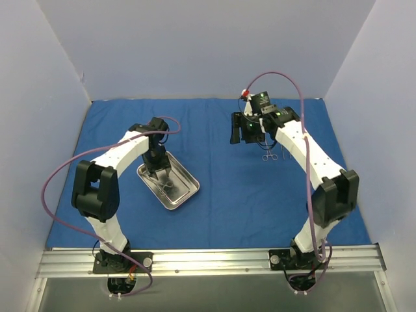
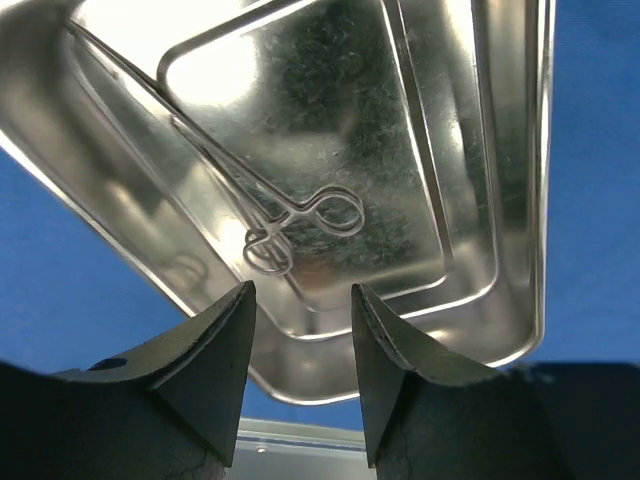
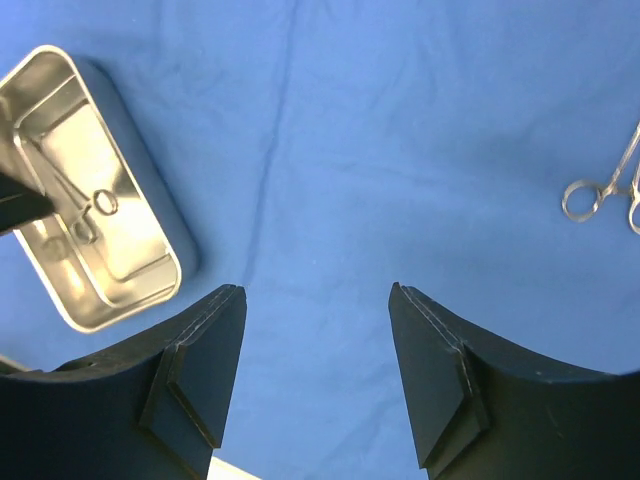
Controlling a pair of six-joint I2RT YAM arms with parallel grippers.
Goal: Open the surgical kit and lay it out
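A metal tray [image 1: 185, 196] sits at the left of the blue cloth. Inside it lies a ring-handled clamp [image 2: 285, 208] along one side, its rings toward my left gripper. That gripper hovers over the tray, open, with nothing between its fingers. My right gripper is held above the cloth right of centre, fingers apart and empty. A laid-out ring-handled instrument [image 1: 269, 157] rests on the cloth at the right, partly hidden by the right arm; its rings [image 3: 582, 200] show at the edge of the right wrist view.
Thin instruments [image 1: 284, 153] lie beside the laid-out one, mostly covered by the right arm. The blue cloth [image 1: 224, 195] is bare between the tray and the right-hand instruments. Grey walls [image 1: 208, 52] close off the back and sides.
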